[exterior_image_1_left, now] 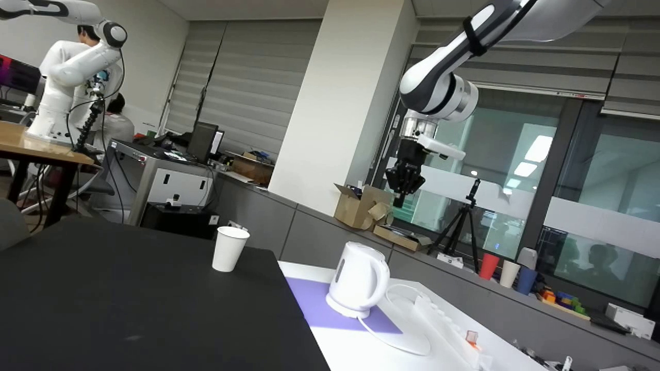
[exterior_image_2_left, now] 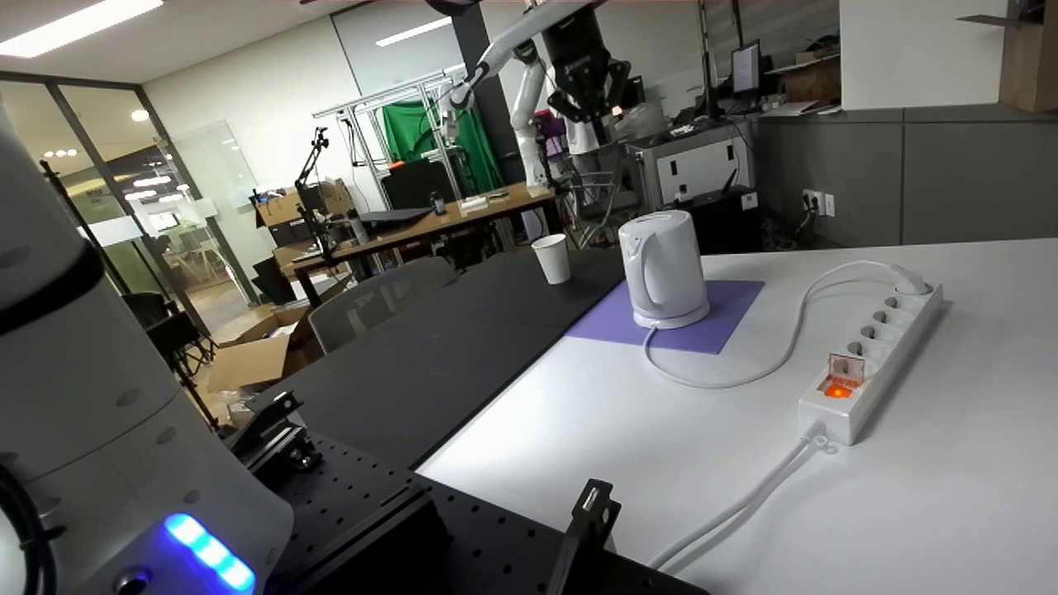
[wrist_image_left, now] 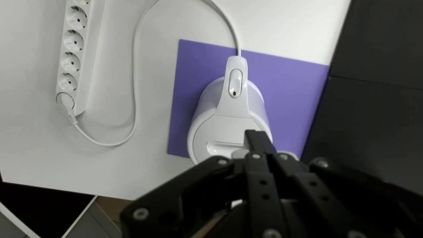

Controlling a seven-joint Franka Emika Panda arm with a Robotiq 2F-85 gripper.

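A white electric kettle (exterior_image_1_left: 355, 278) stands upright on a purple mat (exterior_image_2_left: 733, 297), its lid (wrist_image_left: 224, 133) closed as seen from above in the wrist view. Well above the kettle hangs my gripper (exterior_image_1_left: 398, 203), clear of it. In the wrist view the gripper's fingers (wrist_image_left: 259, 144) are pressed together, and nothing shows between them. A white paper cup (exterior_image_2_left: 551, 259) sits on the black surface (exterior_image_1_left: 136, 284), left of the kettle in both exterior views.
The kettle's cord runs to a white power strip (exterior_image_2_left: 878, 362), whose switch (exterior_image_2_left: 838, 391) glows orange. White tabletop (exterior_image_2_left: 982, 476) around the strip is mostly bare. Coloured cups and a tripod (exterior_image_1_left: 459, 222) stand on the ledge by the window.
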